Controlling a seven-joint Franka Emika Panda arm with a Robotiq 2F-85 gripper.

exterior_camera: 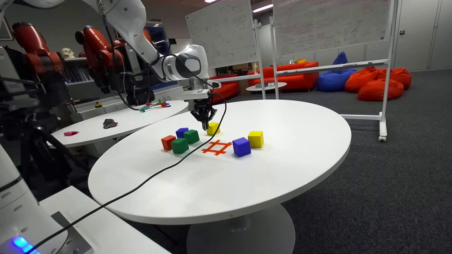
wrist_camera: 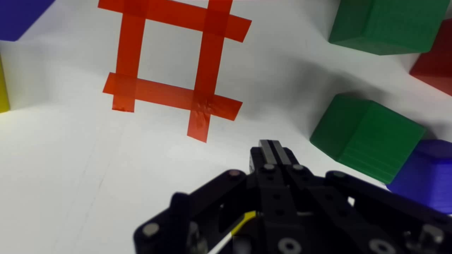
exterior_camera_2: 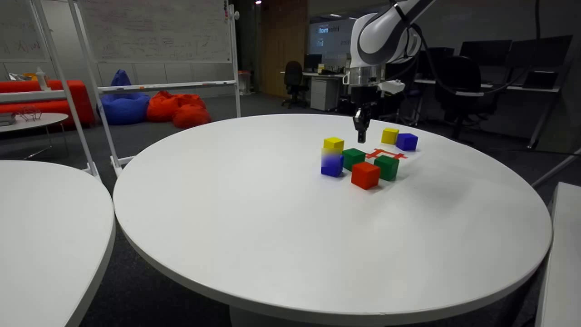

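Note:
My gripper (exterior_camera: 205,126) points down just above the table, its fingertips together and empty in the wrist view. Beside it sits a yellow cube (exterior_camera: 214,129), mostly hidden by the gripper in the wrist view. A red tape square (wrist_camera: 169,89) with crossing ends marks the white table and has nothing inside it. On one side of the tape are two green cubes (wrist_camera: 383,141), a red cube (exterior_camera: 168,142) and a blue cube (exterior_camera: 182,132), grouped close together. Across the tape stand another blue cube (exterior_camera: 241,147) and a second yellow cube (exterior_camera: 256,139).
A black cable (exterior_camera: 163,170) hangs from the arm and crosses in front of the cubes in exterior view 1. Much of the round table (exterior_camera_2: 234,218) is bare. Beyond it are a second table (exterior_camera: 91,131) and whiteboards on wheeled stands.

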